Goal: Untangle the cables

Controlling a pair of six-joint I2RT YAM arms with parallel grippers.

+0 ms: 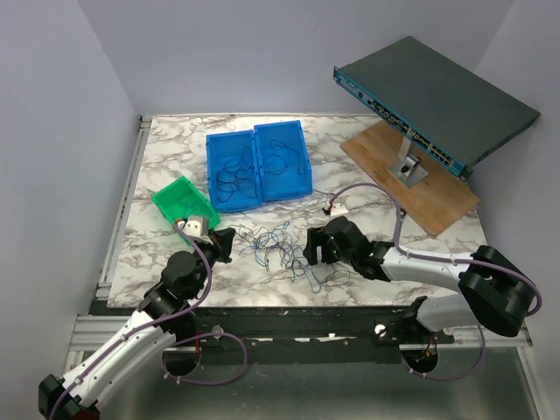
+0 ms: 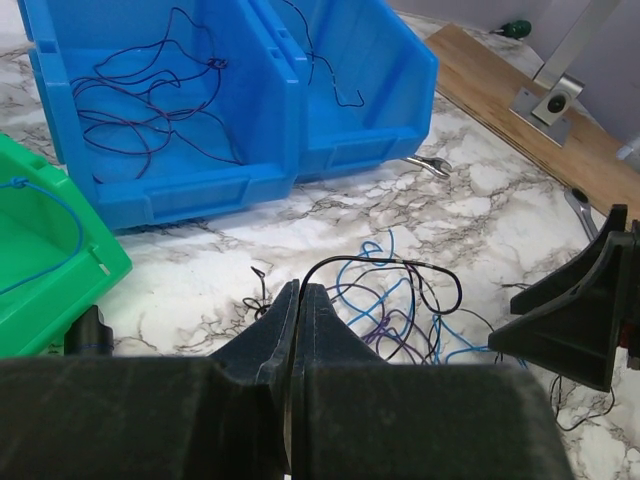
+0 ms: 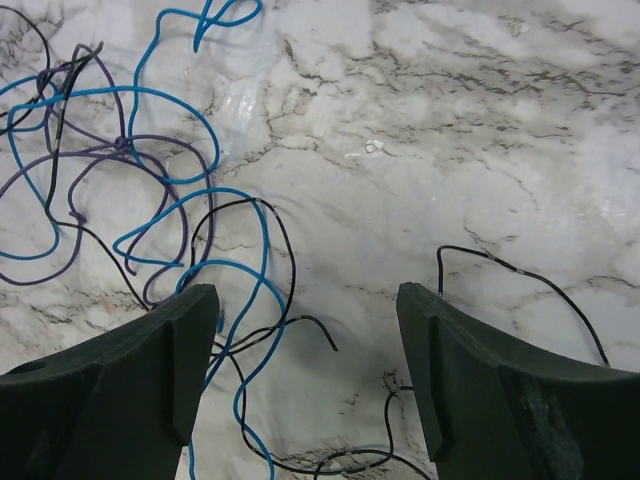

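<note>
A loose tangle of blue, purple and black cables (image 1: 278, 247) lies on the marble table between the two arms. My left gripper is shut on a thin black cable (image 2: 395, 261), which rises from between its fingertips and arches over to the right. Over the right part of the tangle, my right gripper (image 1: 311, 246) stands open. In the right wrist view its fingers (image 3: 150, 375) are apart, with blue cable (image 3: 262, 285) and a black cable end (image 3: 318, 325) visible in the gap, none of it gripped. Purple cable (image 3: 100, 155) loops at upper left.
Two blue bins (image 1: 234, 203) holding dark cables stand at the back, a green bin (image 1: 185, 199) left of them. Wrenches lie near the wooden board (image 2: 500, 90), whose stand carries a rack device (image 1: 437, 101). Bare marble lies right of the tangle in the right wrist view.
</note>
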